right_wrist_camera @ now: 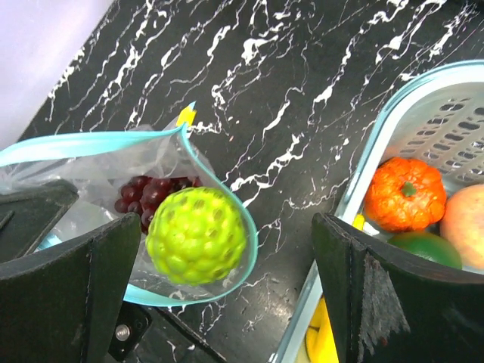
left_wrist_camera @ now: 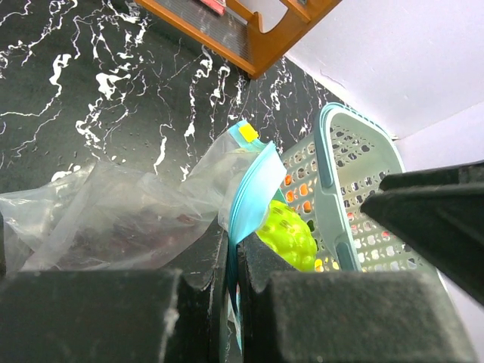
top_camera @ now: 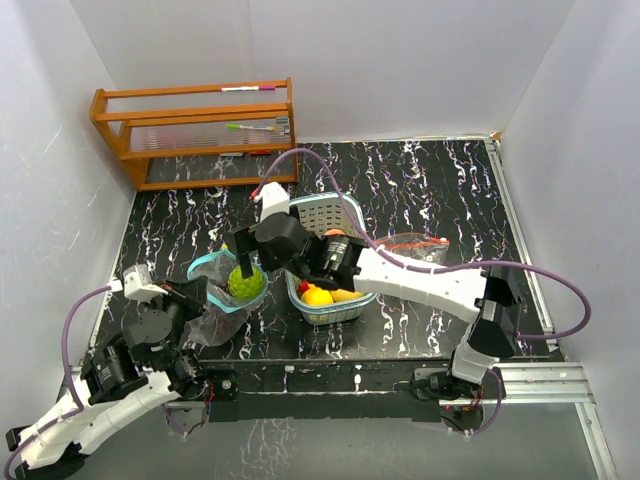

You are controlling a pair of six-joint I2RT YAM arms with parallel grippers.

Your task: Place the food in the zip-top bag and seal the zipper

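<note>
The clear zip top bag (top_camera: pixel 215 325) with its light-blue rim lies at the left of the table, mouth spread open. My left gripper is shut on the bag's rim, which runs thinly between its fingers. In the bag's mouth sits a bumpy yellow-green fruit (right_wrist_camera: pixel 197 236), with dark red grapes (right_wrist_camera: pixel 151 197) behind it. My right gripper stands open, its fingers apart with the fruit visible beyond the gap. From the top, the right gripper (top_camera: pixel 242 246) is near the bag's far right side; nothing shows held in it.
Right beside the bag stands a pale basket (top_camera: pixel 335 316) with an orange pumpkin (right_wrist_camera: pixel 406 194), a peach (right_wrist_camera: pixel 465 225), a dark green item (right_wrist_camera: pixel 427 248) and yellow food. Another clear bag (top_camera: pixel 415 250) with a red zipper lies farther right. A wooden rack (top_camera: pixel 200 115) stands at the back.
</note>
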